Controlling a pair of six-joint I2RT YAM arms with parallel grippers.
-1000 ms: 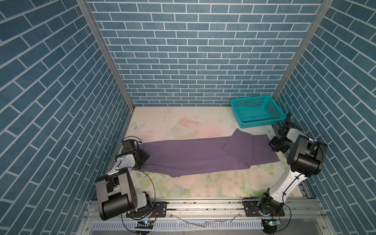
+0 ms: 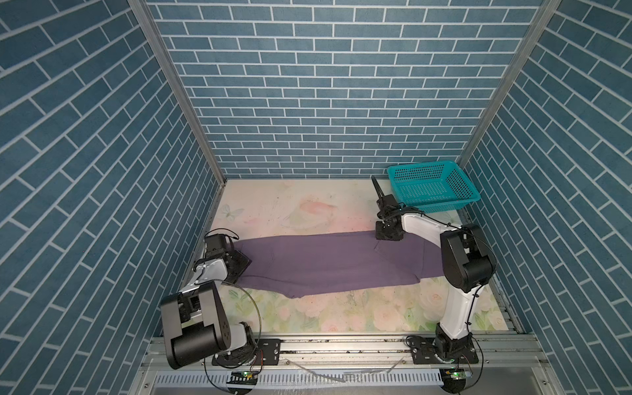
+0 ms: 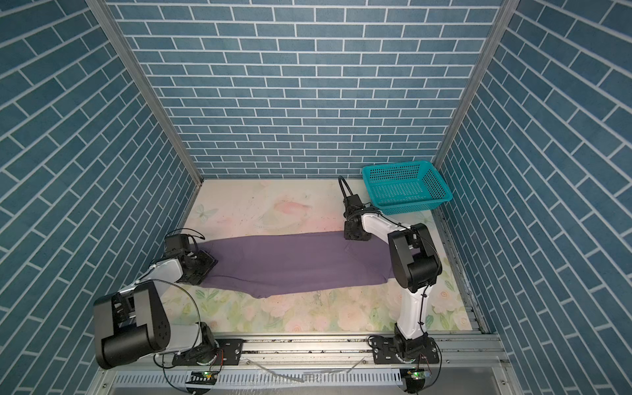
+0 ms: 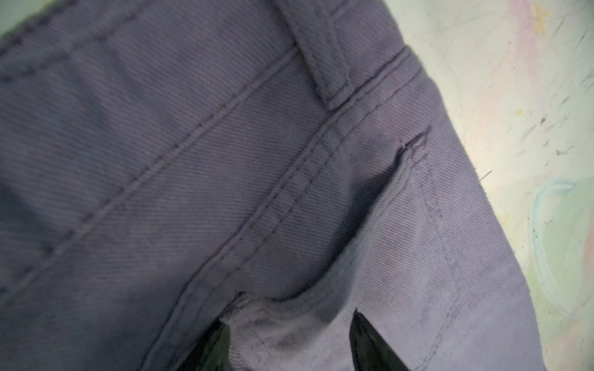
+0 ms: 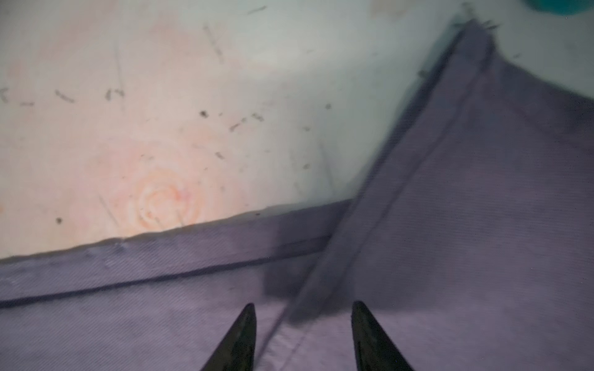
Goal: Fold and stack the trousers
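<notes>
Purple trousers (image 2: 316, 263) lie flat in a long strip across the table. My left gripper (image 2: 237, 266) is over the left end; in the left wrist view its open fingers (image 4: 371, 343) are above a pocket (image 4: 396, 259) beside a belt loop. My right gripper (image 2: 388, 233) hangs over the upper edge, right of centre; in the right wrist view its open fingers (image 5: 371, 340) are above the cloth, near a folded flap (image 5: 470, 154) whose corner sticks out past the edge.
A teal basket (image 3: 406, 187) sits at the back right of the table (image 2: 289, 204). Bare table shows behind and in front of the trousers. Brick-patterned walls enclose the back and sides.
My right gripper has swept left from the trousers' right end to above the flap. The left arm and the trousers look unchanged.
</notes>
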